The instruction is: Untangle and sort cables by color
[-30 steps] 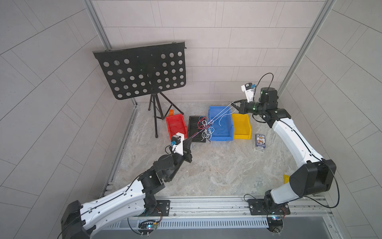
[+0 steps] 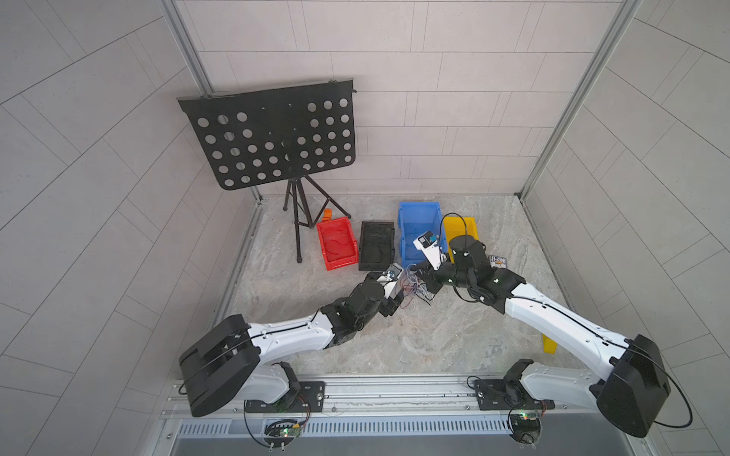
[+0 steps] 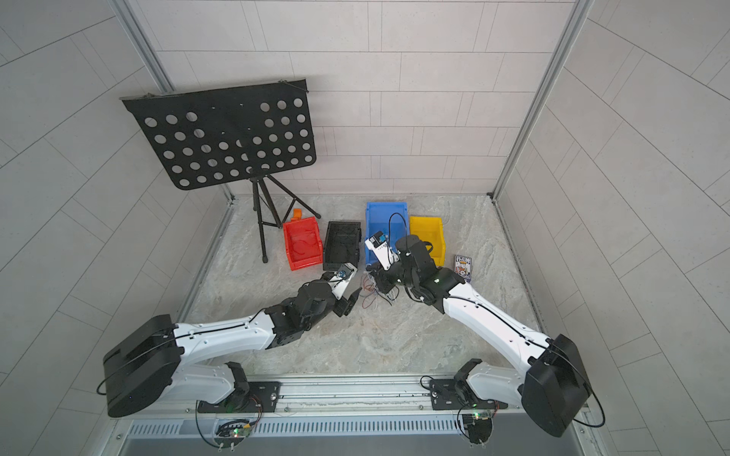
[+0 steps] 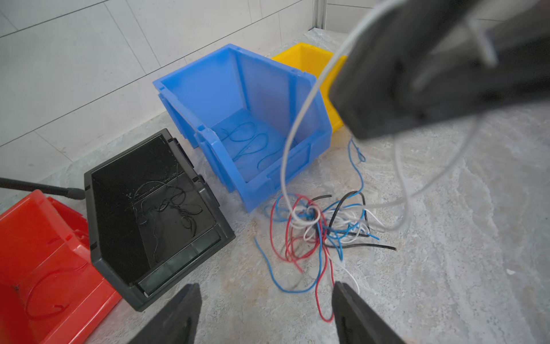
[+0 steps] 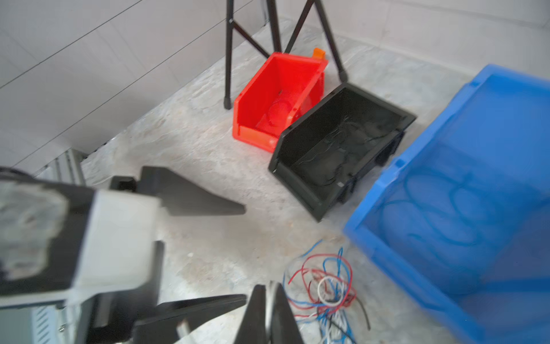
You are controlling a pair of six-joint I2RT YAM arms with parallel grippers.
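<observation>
A tangle of red, blue, white and black cables [image 4: 320, 223] lies on the floor in front of the blue bin [image 4: 265, 184]. In the left wrist view my left gripper is open, its fingers apart and nothing between them. It stands left of the tangle. My right gripper has its fingers close together, with a thin white strip of cable between them. From its blurred dark finger [image 4: 395, 80], in the left wrist view, a white cable [image 4: 298, 114] hangs in loops down to the tangle. The exact grip is hidden.
A red bin [image 5: 246, 133] and a black bin [image 5: 329, 146], both with cables inside, stand left of the blue bin, which also holds blue cables. A yellow bin [image 3: 427, 228] is at the right. The two arms are close together at the tangle. The front floor is clear.
The tangle was stretched in the air between both grippers over the bins; now it lies on the floor. My left gripper let go and moved right; my right gripper came down, forward and left.
</observation>
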